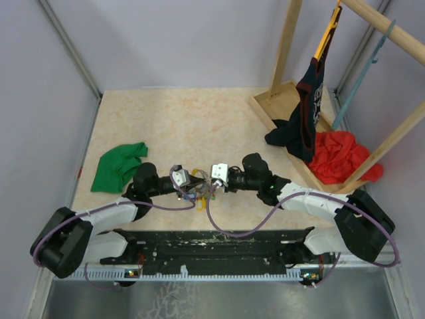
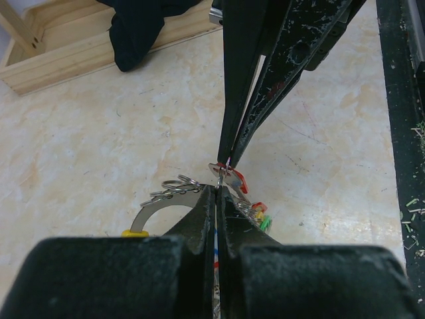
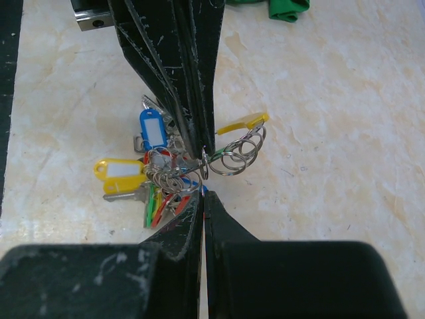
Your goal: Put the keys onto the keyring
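Both grippers meet tip to tip over the keys at the middle of the table. My left gripper is shut on something thin and metallic at its tips; my right gripper is shut close against it, a thin metal piece between the two. Wire rings (image 3: 241, 153) hang around the tips. Keys with yellow (image 3: 121, 168), blue (image 3: 153, 130), red and green tags cluster below, partly hidden by the grippers.
A green cloth (image 1: 116, 166) lies at the left. A wooden box (image 1: 272, 106) with a frame, hanging dark fabric and a red cloth (image 1: 342, 156) stands at the right. The back of the table is clear.
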